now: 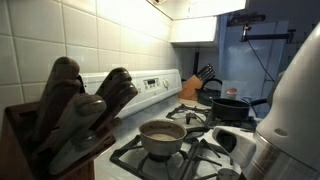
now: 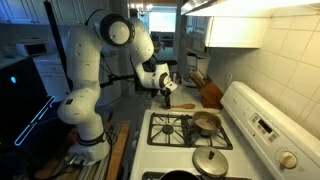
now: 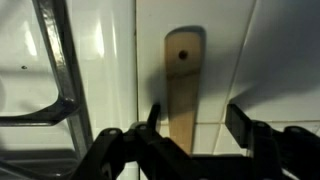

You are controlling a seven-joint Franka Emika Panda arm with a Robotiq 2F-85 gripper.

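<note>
A flat wooden handle (image 3: 183, 85) with a dark hole near its rounded end appears in the wrist view, over white tiles. My gripper has its two dark fingers apart, one on each side of the handle. Gaps show between the handle and both fingertips; the handle's lower part runs out of sight under the gripper. Exterior view 2 has my gripper (image 2: 168, 103) low at the far end of the stove. The white arm (image 1: 292, 115) fills the right of exterior view 1, where the fingers cannot be made out.
The stove carries a pot (image 2: 207, 122) at the back, a lidded pan (image 2: 210, 161) and a dark pan (image 2: 181, 174) nearer the front. A black grate (image 3: 66, 75) lies left of the handle. Knife handles (image 1: 115, 95) stand close to exterior view 1.
</note>
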